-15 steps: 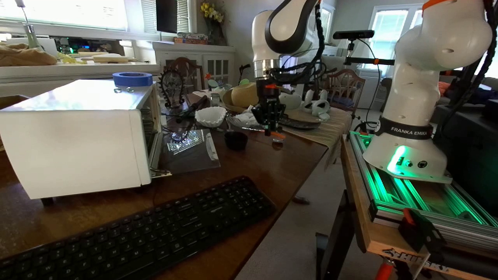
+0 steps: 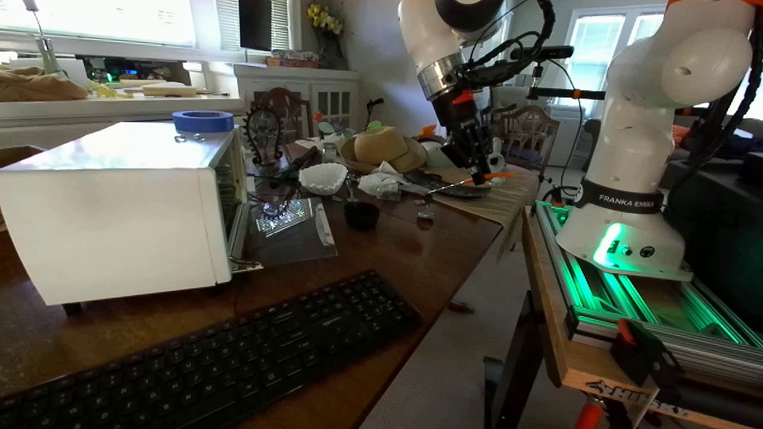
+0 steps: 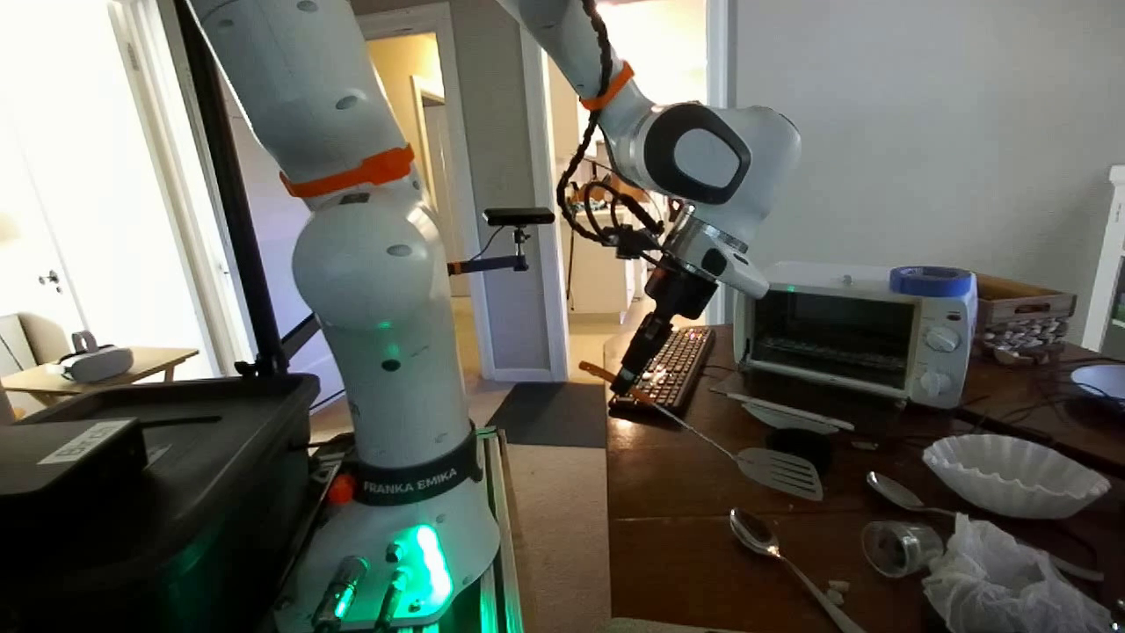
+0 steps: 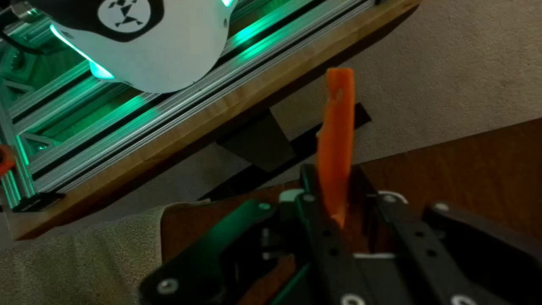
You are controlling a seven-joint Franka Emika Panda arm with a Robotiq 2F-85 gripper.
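My gripper (image 3: 622,389) is shut on the orange handle of a slotted spatula (image 3: 778,473), which it holds above the table's edge. The metal shaft runs down to the right in exterior view 2, ending in a slotted blade. From exterior view 1, the gripper (image 2: 477,177) is over the far right part of the table, with the orange handle (image 2: 498,175) poking out to the right. In the wrist view the handle (image 4: 336,142) stands up between the dark fingers of the gripper; the blade is out of sight there.
A white toaster oven (image 3: 844,332), door lowered, carries blue tape (image 3: 932,280). Nearby are a keyboard (image 2: 236,350), a black cup (image 2: 361,214), a white fluted bowl (image 3: 1012,475), a spoon (image 3: 755,531), a clear glass (image 3: 902,548) and crumpled white paper (image 3: 1002,580).
In exterior view 1 my gripper has moved right and up with the spatula, and the arm's wrist has tilted. The oven and keyboard have stayed put.
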